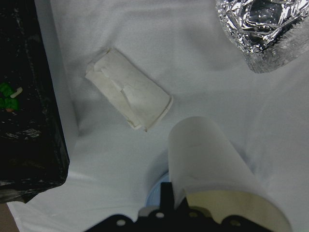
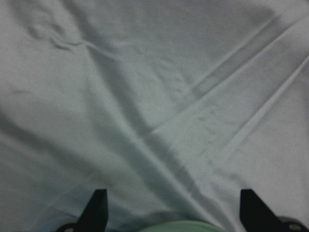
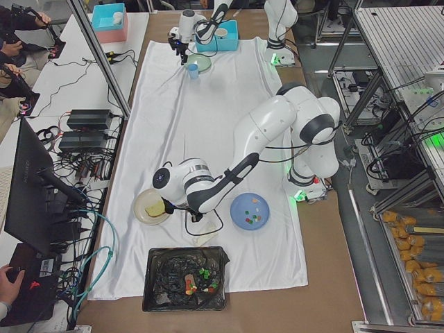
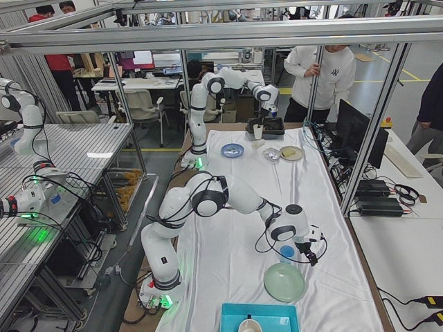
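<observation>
My left gripper is shut on the rim of a white paper cup (image 4: 257,130), held above the cloth. In the left wrist view, below it are a folded napkin (image 1: 125,87), crumpled foil (image 1: 260,29) and a black lined tray (image 1: 29,135). The tray (image 3: 173,277) holds small coloured pieces. A cream plate (image 3: 146,214) with a yellow piece and a blue plate (image 3: 243,208) with small pieces flank the left arm. My right gripper stands open over bare cloth, close to a green plate (image 4: 284,283) and blue cup (image 4: 286,252).
A blue bin (image 4: 235,318) with a cup in it is at the right arm's end of the table. The cloth between the arms is clear. Monitors and cables (image 3: 76,201) line the table's side.
</observation>
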